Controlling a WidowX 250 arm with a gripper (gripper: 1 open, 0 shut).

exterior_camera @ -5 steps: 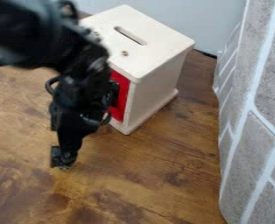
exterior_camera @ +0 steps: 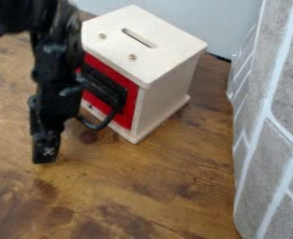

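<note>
A pale wooden box (exterior_camera: 164,84) with a slot on top stands on the wooden floor. Its front has a red panel (exterior_camera: 127,116), partly hidden by my arm. My black gripper (exterior_camera: 47,147) hangs low at the box's front left, pointing down, apart from the red panel. Its fingers are seen edge-on, so their spread is hard to make out; nothing visible is held.
A grey brick-patterned wall (exterior_camera: 269,131) runs along the right side, and a plain pale wall (exterior_camera: 217,19) is behind the box. The wooden floor (exterior_camera: 143,196) in front is clear.
My arm has moved left and back, uncovering more of the box's top and red front. The gripper has shifted left and slightly up in view. The box looks unmoved.
</note>
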